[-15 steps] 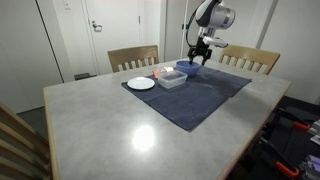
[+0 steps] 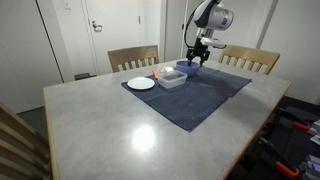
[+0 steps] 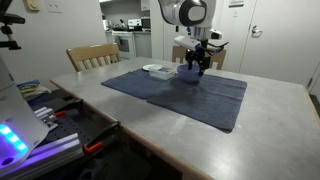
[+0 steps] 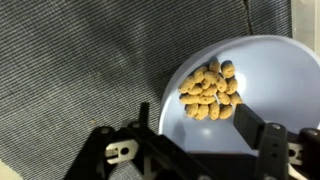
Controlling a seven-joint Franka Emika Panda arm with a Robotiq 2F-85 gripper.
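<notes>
A pale blue bowl (image 4: pixel 275 75) fills the right side of the wrist view. Several peanuts (image 4: pixel 208 92) lie clustered inside it, toward its left part. My gripper is over the bowl's near left part, its two dark fingers apart on either side, with nothing seen held between them. The peanuts lie beyond the fingertips in this view. In exterior view 1 the blue bowl (image 2: pixel 187 69) stands at the far end of the table, and in exterior view 2 it shows as a blue shape (image 3: pixel 187 73). My gripper is plain to see at the blue bowl in the exterior views.
A dark cloth (image 2: pixel 195 100) covers part of the white table (image 2: pixel 120 140). A clear container (image 2: pixel 173 79) and a white plate (image 2: pixel 141 84) stand near the bowl. Empty chairs are behind the table. Bare tabletop is at the front left in exterior view 1.
</notes>
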